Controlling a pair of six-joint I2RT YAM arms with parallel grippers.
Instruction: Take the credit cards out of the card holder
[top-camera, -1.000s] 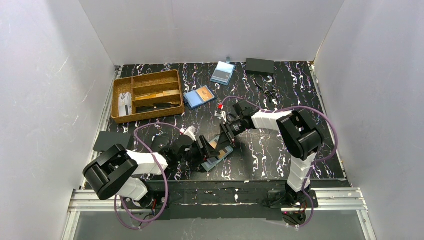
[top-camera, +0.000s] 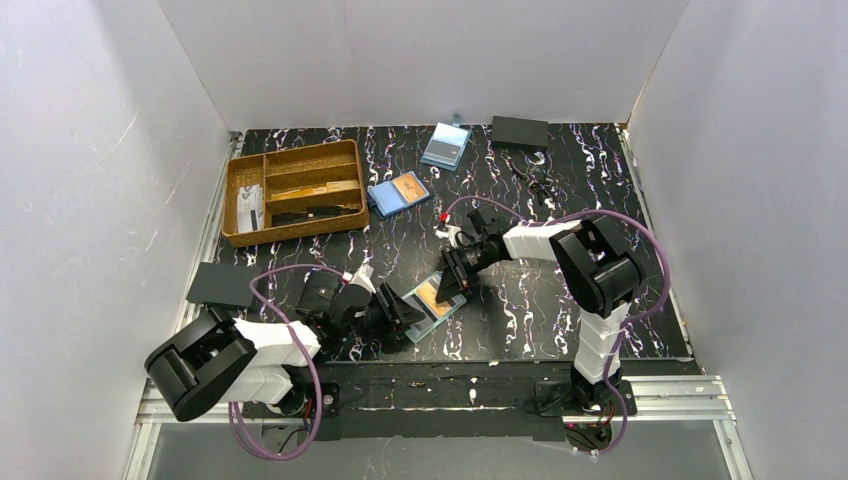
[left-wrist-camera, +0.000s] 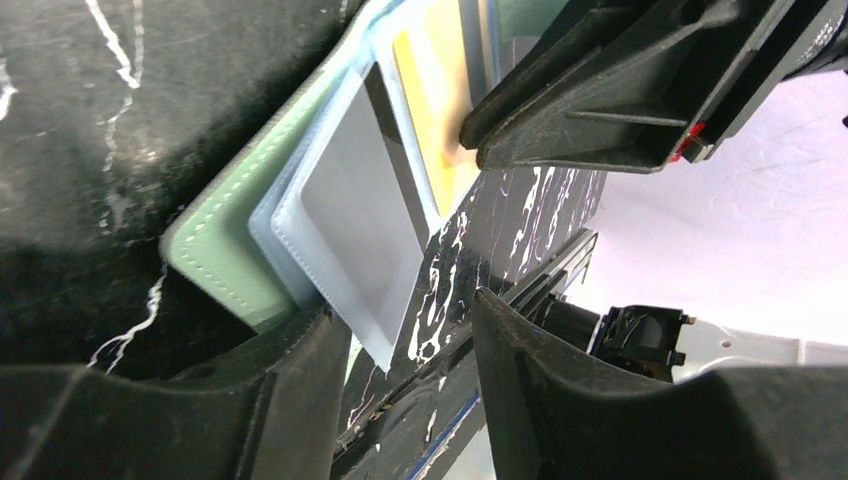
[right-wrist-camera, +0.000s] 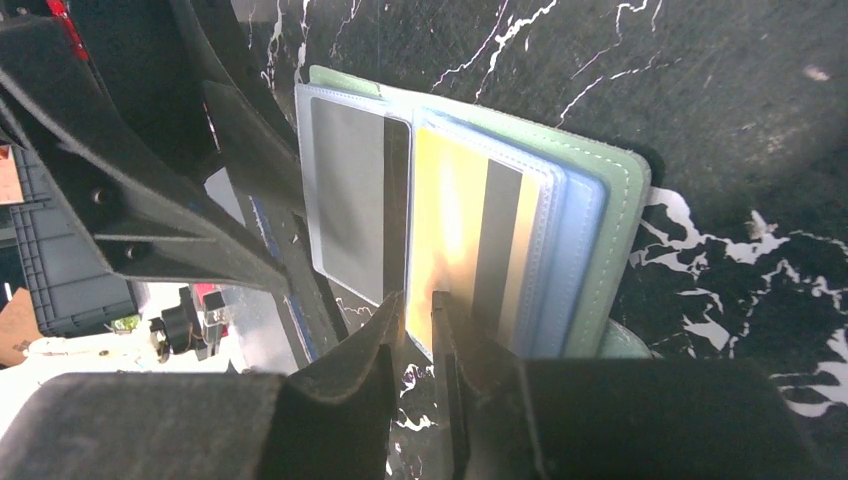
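Observation:
The open card holder (top-camera: 422, 312) lies at front centre: a green cover, clear sleeves with a grey card (left-wrist-camera: 355, 205) at one end and a yellow card (right-wrist-camera: 447, 200) at the other. In the left wrist view my left gripper is part open, its fingers at the outer edge of the grey card's sleeve. My right gripper is shut on the yellow-card end of the holder's sleeves; exactly how much lies between its fingertips is hard to see.
A wicker organiser (top-camera: 295, 234) stands back left. Two other card holders (top-camera: 390, 197) (top-camera: 445, 146) lie behind, with a dark box (top-camera: 519, 131) and black scissors at the back right. Free table lies right of centre.
My left gripper has drawn back toward the lower left, uncovering more of the card holder. The right arm has barely moved.

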